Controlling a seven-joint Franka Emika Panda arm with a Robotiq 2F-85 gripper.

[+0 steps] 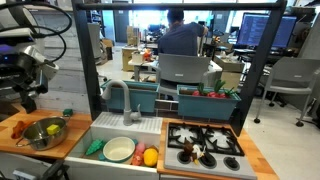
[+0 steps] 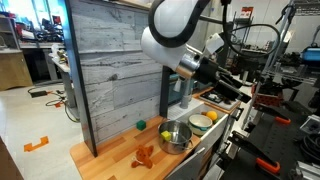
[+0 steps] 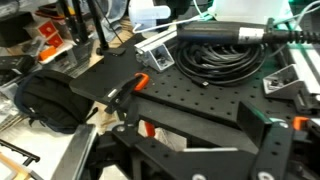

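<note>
In the wrist view my gripper has its dark fingers wide apart, with nothing between them. Beyond them lies a black perforated platform with coiled cable. From the side, the white arm (image 2: 180, 50) reaches high over the counter toward that platform, its gripper well away from the pot. On the wooden counter stands a metal pot (image 2: 175, 136) with a small yellow item (image 1: 53, 129) inside. An orange-red toy (image 2: 145, 155) lies beside the pot. The sink holds a pale bowl (image 1: 118, 149), with red and yellow items (image 1: 150, 157) next to it.
A stove (image 1: 205, 148) sits right of the sink, with a small brown-and-white item on it. The tap (image 1: 121, 98) rises behind the sink. A dark upright post (image 1: 88, 65) stands near the arm. The black platform (image 3: 200, 95) carries cables and metal brackets.
</note>
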